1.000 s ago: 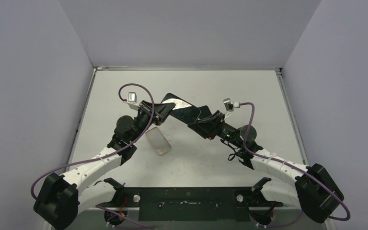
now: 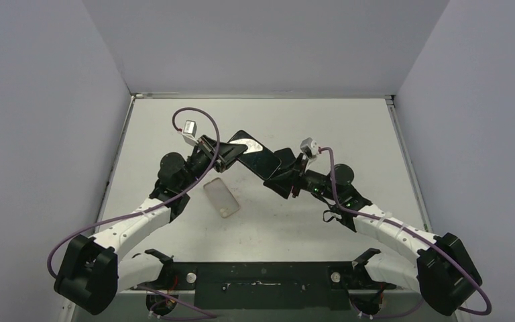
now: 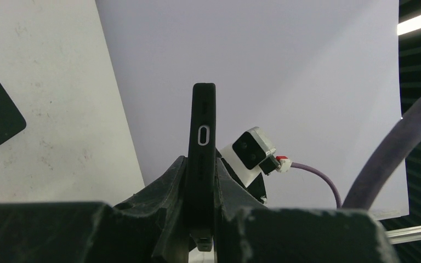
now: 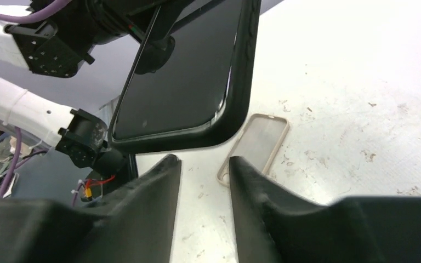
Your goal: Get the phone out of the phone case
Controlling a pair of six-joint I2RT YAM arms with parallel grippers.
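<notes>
The phone (image 4: 197, 71) has a dark glossy screen and sits in a black case (image 4: 240, 82) whose rim shows around it in the right wrist view. My left gripper is shut on the cased phone, which appears edge-on in the left wrist view with a small oval slot. In the top view the phone (image 2: 260, 162) hangs tilted above the table, its lower right end by my right gripper (image 2: 273, 182). My right gripper is part open just beyond the phone's lower edge, with a gap and no object visible between its fingers.
A clear, pale-rimmed case (image 2: 221, 197) lies flat on the white table below the left arm. Another flat black object (image 2: 285, 156) lies on the table, partly hidden behind the right gripper. The table's right side is clear.
Over the last second both arms shifted slightly, and the right wrist turned and moved left. The phone tilted a little, and the bright reflection on its screen shifted. The clear case stayed put.
</notes>
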